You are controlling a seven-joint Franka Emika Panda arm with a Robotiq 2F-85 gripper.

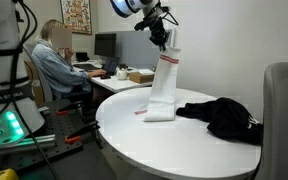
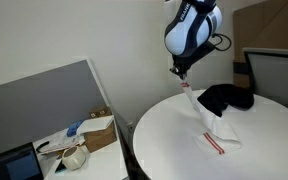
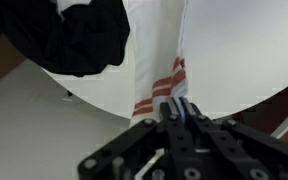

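A white towel with red stripes hangs from my gripper, high above the round white table. Its lower part rests on the tabletop, where a red-striped end shows beside the folds in exterior view 2. The fingers are shut on the cloth near one striped end. In the wrist view the towel stretches away from the gripper, its red stripes close to the fingertips. A black cloth lies crumpled on the table, apart from the towel.
The round table is bare at its front and left. A grey chair stands at the right edge. Behind are a desk with a box, and a seated person.
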